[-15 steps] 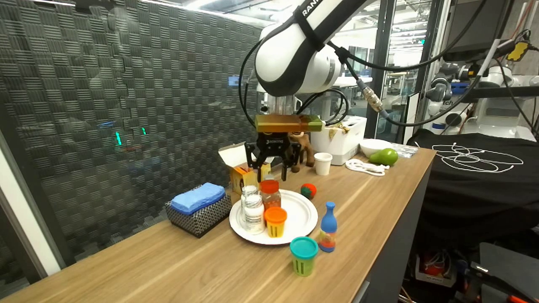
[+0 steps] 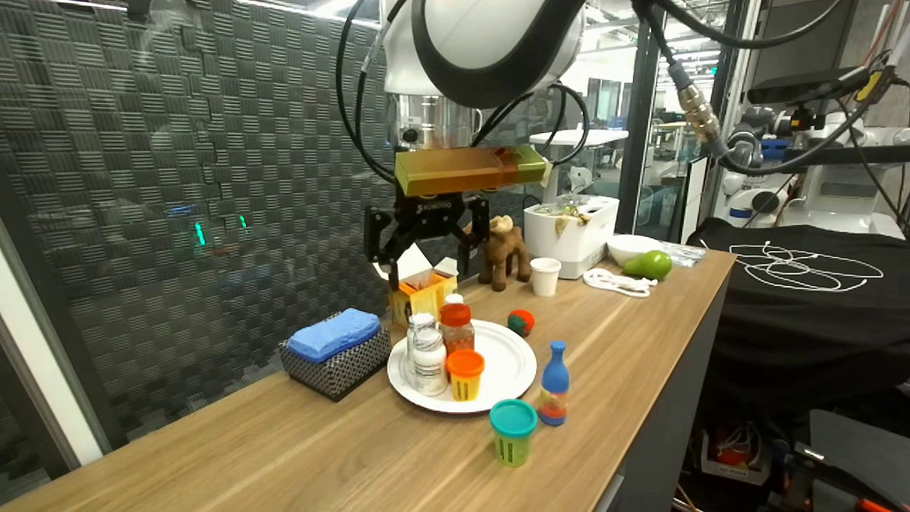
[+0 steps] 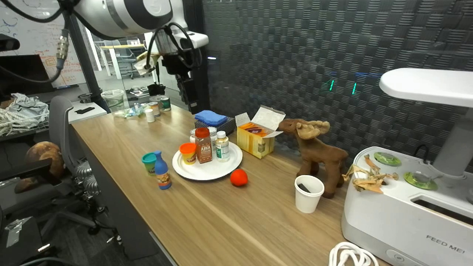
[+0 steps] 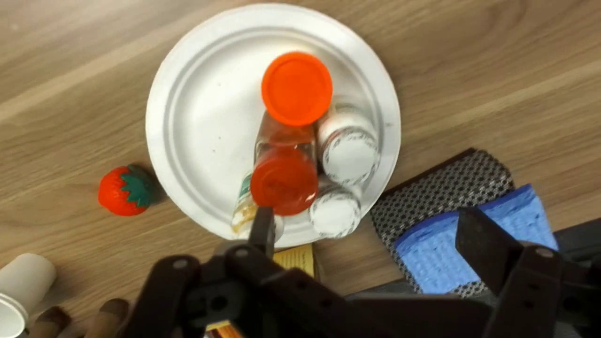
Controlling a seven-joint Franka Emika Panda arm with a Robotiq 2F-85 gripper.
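Observation:
My gripper (image 2: 429,260) stands open in the air with nothing between its fingers. In the wrist view its fingers (image 4: 262,228) are spread wide, one over the plate's edge and the other over the blue cloth (image 4: 450,248). Below it, a white plate (image 4: 208,118) carries an orange-lidded tub (image 4: 297,87), a red-capped spice jar (image 4: 284,177) and several white-capped bottles, one of them a bottle (image 3: 222,148) with a green label. The containers stand close together on one side of the plate. The cloth lies on a black patterned box (image 2: 333,375).
Around the plate are a toy strawberry (image 2: 520,321), a blue bottle (image 2: 554,384), a teal-lidded tub (image 2: 512,434) and an open yellow box (image 3: 255,139). A toy moose (image 3: 317,153), a paper cup (image 3: 308,193) and a white planter (image 3: 399,221) stand farther along. The counter's near-left area in exterior view 1 is clear.
In exterior view 1 my gripper has shifted left and a little upward, and it looks larger. Its fingers are farther apart. The things on the plate have stayed where they were.

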